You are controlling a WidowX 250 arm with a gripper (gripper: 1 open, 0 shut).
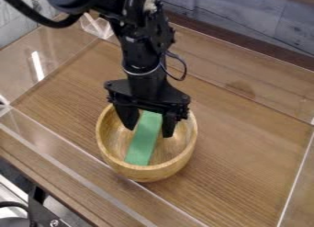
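A tan round bowl (172,162) sits on the wooden table, holding a green elongated object (141,143) lying along its length. My black gripper (147,116) hangs over the back half of the bowl, its open fingers lowered about the upper end of the green object. Whether they touch it cannot be told from this view.
Bare wooden table (240,157) spreads to the right and behind. A white bordered edge runs along the left, and a grey wall stands at the back right.
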